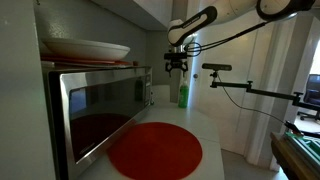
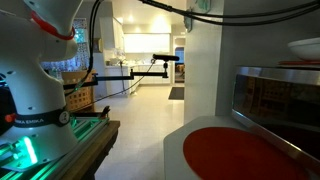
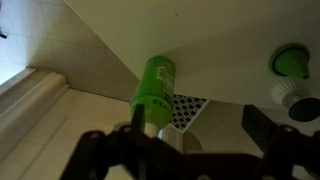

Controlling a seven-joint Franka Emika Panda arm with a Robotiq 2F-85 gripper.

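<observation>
My gripper shows in the wrist view with its two dark fingers well apart, so it is open, and nothing sits between them. A green bottle lies within that view, just beyond the left finger. In exterior view 1 the gripper hangs at the far end of the counter, pointing down. Below it and slightly to the right stands the green bottle, apart from the fingers. At the right of the wrist view are a smaller green-topped item and a pale round object beside it.
A large red round mat covers the near counter. Along the left stands a microwave with a white bowl on top. The counter between mat and bottle looks mostly clear; its right edge borders open floor.
</observation>
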